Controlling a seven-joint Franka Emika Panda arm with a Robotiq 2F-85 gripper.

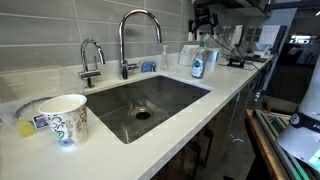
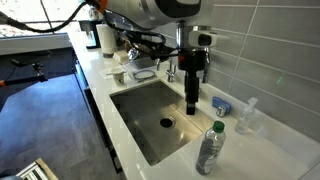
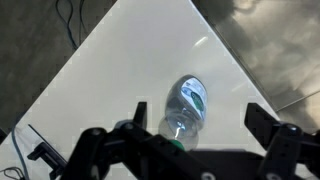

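A clear bottle with a green cap (image 2: 210,150) stands upright on the white counter beside the sink. The wrist view looks down on this bottle (image 3: 187,108), which lies between the two spread fingers and a little ahead of them. My gripper (image 2: 197,83) hangs above the counter, higher than the bottle and apart from it. It is open with nothing held. In the first exterior view the bottle (image 1: 198,64) is at the far end of the counter, with the gripper (image 1: 203,28) above it near the top edge.
The sink (image 1: 145,105) is empty, with a tall faucet (image 1: 123,45) behind it. A patterned paper cup (image 1: 66,120) stands at the near left. A soap bottle (image 2: 247,115) and a blue item (image 2: 221,104) stand by the wall.
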